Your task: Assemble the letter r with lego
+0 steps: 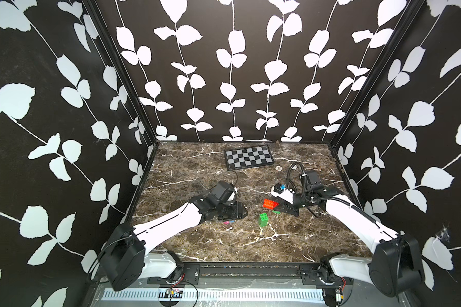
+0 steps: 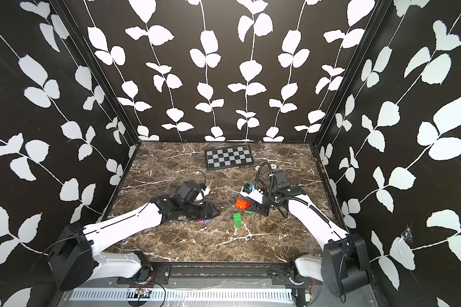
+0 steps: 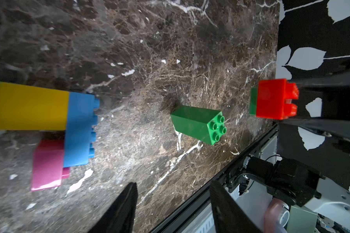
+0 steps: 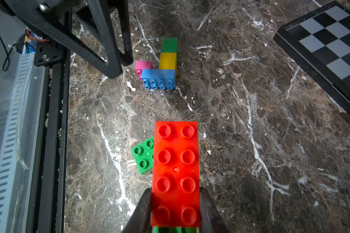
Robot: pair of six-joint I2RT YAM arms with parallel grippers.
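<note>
My right gripper is shut on a red brick [image 4: 175, 163], studs toward the wrist camera, with a green piece [image 3: 253, 101] behind it. On the table stands a separate green block, studs up, between the two grippers; the red brick partly covers it in the right wrist view. A joined piece lies farther left: green, yellow [image 3: 33, 106], blue [image 3: 77, 130] and pink [image 3: 47, 165] bricks. My left gripper hovers above that piece, hiding most of it in the top views. Its fingers are apart, with nothing between them.
A folded checkerboard [image 1: 249, 157] lies at the back of the table. Bare marble surrounds the bricks, and the table's front rail [image 1: 256, 267] runs near the arm bases.
</note>
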